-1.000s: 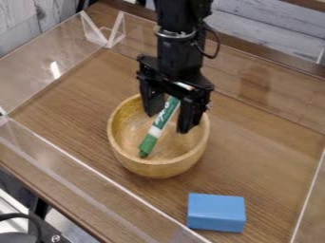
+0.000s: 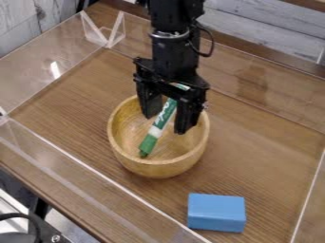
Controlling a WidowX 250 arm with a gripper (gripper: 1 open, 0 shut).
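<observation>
My gripper (image 2: pixel 170 106) is over a round tan bowl (image 2: pixel 159 161) at the centre, its dark fingers apart on either side of a green tube with a white band (image 2: pixel 148 142). The tube lies at a slant inside the bowl, its upper part partly behind the gripper. I cannot see contact between fingers and tube.
A blue block (image 2: pixel 216 212) lies at the bottom right. The wooden table (image 2: pixel 260 142) is clear to the right and left of the bowl. A clear panel edge runs along the left, with a black cable at bottom left. A white wall stands at the back.
The arm and gripper have shifted very slightly; the bowl, the tube and the blue block stay where they were.
</observation>
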